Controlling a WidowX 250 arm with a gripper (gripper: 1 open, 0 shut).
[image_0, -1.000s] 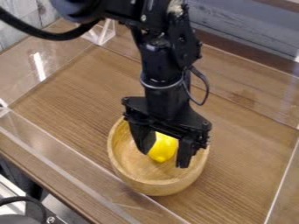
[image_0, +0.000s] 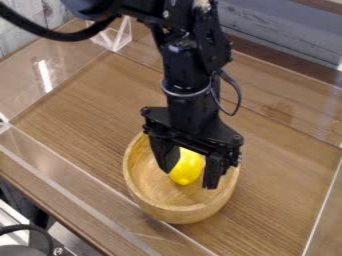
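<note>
My black gripper (image_0: 189, 156) is lowered into a round light wooden bowl (image_0: 174, 207), its fingers standing open on either side of a yellow object (image_0: 186, 170). The object lies in the bowl, its upper part partly hidden by the gripper. Whether the fingers touch it I cannot tell.
The bowl stands on a wooden surface with bare room to the left (image_0: 67, 115) and right. A dark gap with cables runs along the lower left edge. A clear plastic piece (image_0: 112, 32) is at the upper left.
The arm has shifted very slightly; the bowl and the yellow object look unmoved.
</note>
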